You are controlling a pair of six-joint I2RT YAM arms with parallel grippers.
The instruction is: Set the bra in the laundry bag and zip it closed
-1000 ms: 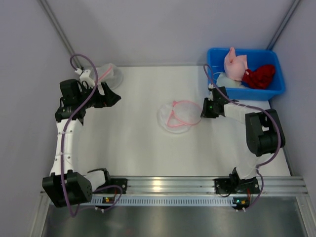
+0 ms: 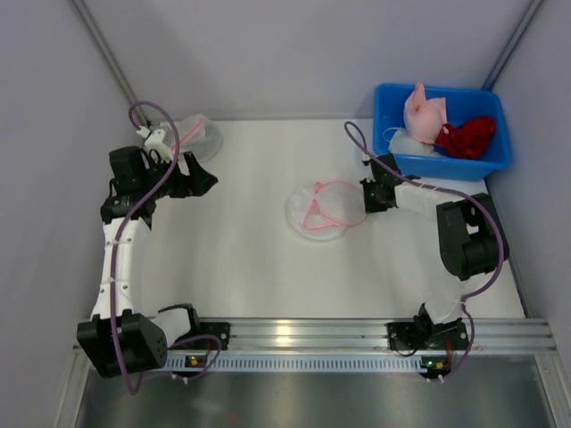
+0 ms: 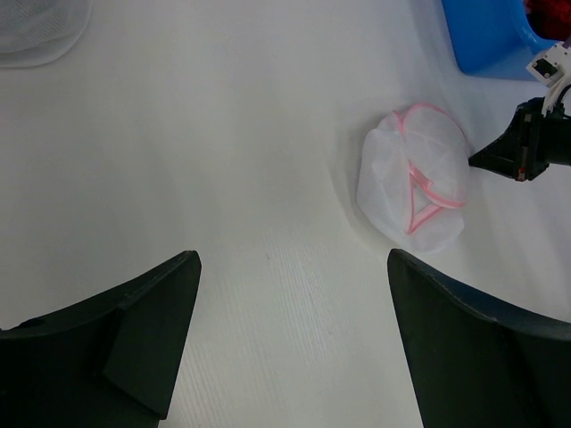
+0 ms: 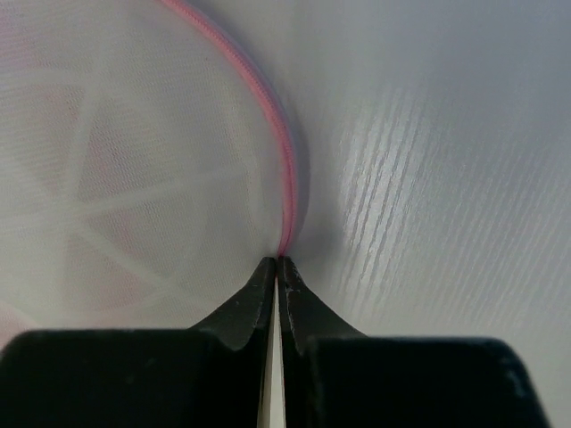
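Note:
A white mesh laundry bag with pink trim (image 2: pixel 303 217) lies flat in the middle of the table. My right gripper is shut at the bag's right edge, its tips on the pink piping; whether the piping is between them is hard to tell. In the left wrist view the same bag (image 3: pixel 384 178) sits right of centre. My left gripper (image 2: pixel 199 174) stands open over the left of the table, holding nothing. A blue bin (image 2: pixel 384 102) at the back right holds pink, red and pale cloth items.
A second mesh bag (image 2: pixel 201 138) lies at the back left. The table between the left arm and the central bag is clear, as is its front middle.
My right gripper has shifted a little to the left against the bag's edge since a second ago. The left arm is practically still.

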